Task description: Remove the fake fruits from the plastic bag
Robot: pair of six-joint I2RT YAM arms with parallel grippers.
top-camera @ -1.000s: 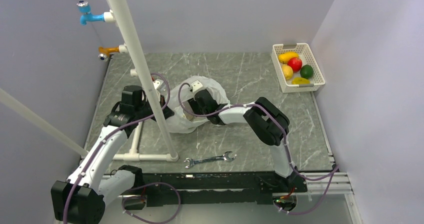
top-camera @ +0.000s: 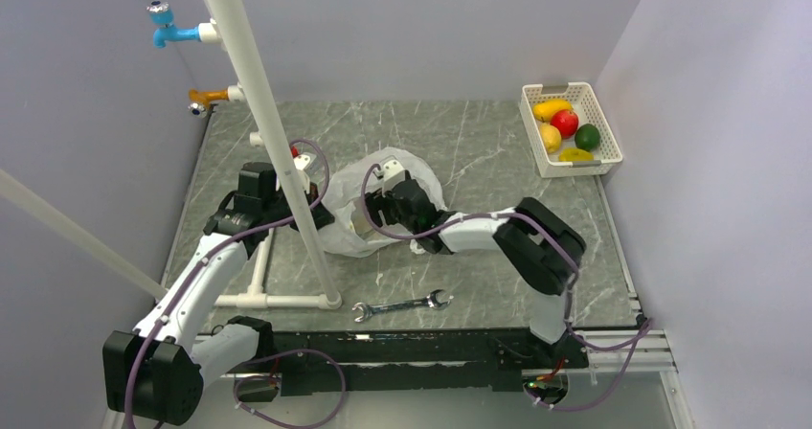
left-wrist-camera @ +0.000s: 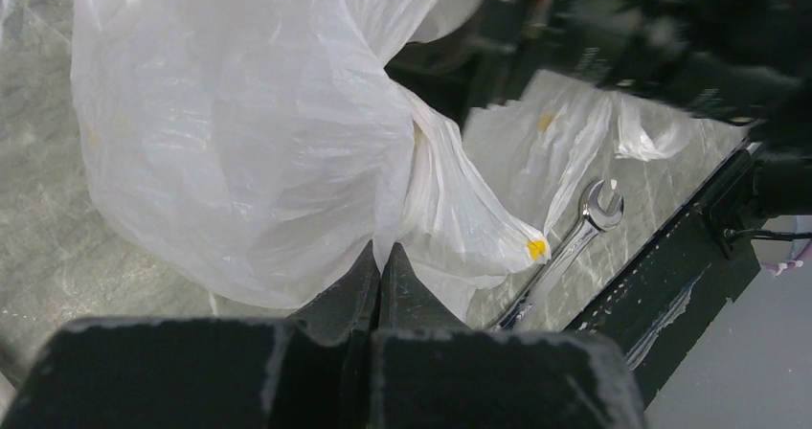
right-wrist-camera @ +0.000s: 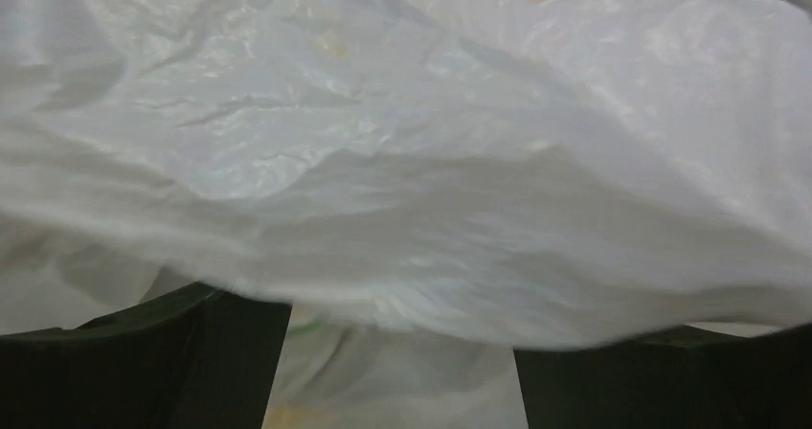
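The white plastic bag (top-camera: 347, 240) lies crumpled in the middle of the table, its mouth partly spread. My left gripper is shut on a fold of the bag's rim. Inside the mouth is my right gripper, its fingers apart; a flap of bag film hangs across them in the right wrist view, and no fruit can be made out between them. Faint yellow and green show through the film. In the left wrist view a small yellow spot (left-wrist-camera: 536, 248) shows at a lower corner of the bag. Other contents are hidden.
A white basket (top-camera: 538, 151) at the back right holds several fake fruits, among them a red one (top-camera: 565, 124) and a green one (top-camera: 587, 137). A wrench (top-camera: 402, 304) lies near the front edge. The white pipe frame (top-camera: 270, 127) rises beside my left arm.
Over the last second my right gripper has shifted slightly rightward at the bag's mouth. The left gripper stays nearly still.
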